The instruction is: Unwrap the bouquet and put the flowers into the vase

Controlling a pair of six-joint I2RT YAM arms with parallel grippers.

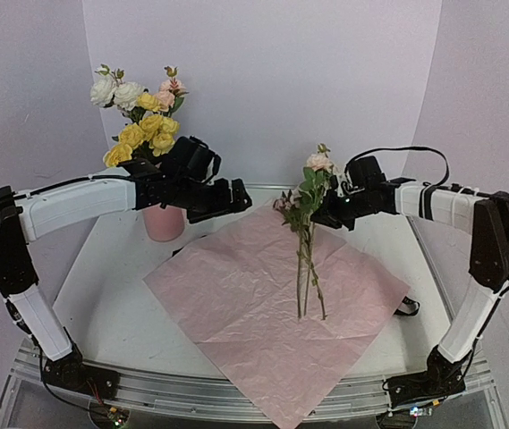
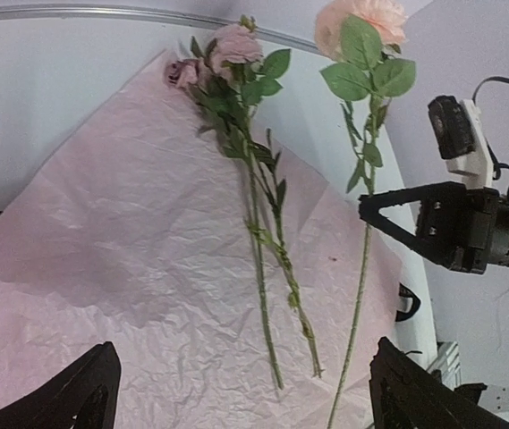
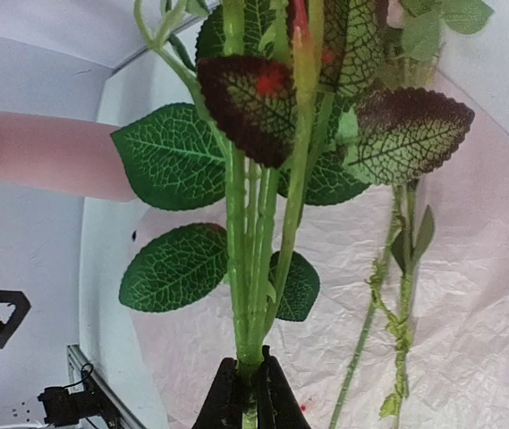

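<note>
In the right wrist view, my right gripper is shut on the green stem of a peach flower. That flower hangs upright above the paper, its stem (image 2: 358,313) reaching down freely. Other pinkish flowers (image 2: 236,49) with long stems lie on the paper to its left. The pink vase (image 1: 164,222) stands at the left back, holding white and yellow flowers (image 1: 151,132). Nearer the middle, my left gripper (image 1: 234,198) stands open and empty, in front of and right of the vase; its fingers (image 2: 80,393) are wide apart in its wrist view.
A pink sheet of paper (image 1: 236,313) covers the middle of the white table (image 1: 102,295) and hangs over the front edge. A black strap end (image 1: 408,307) shows by its right corner. Bare table lies at the left.
</note>
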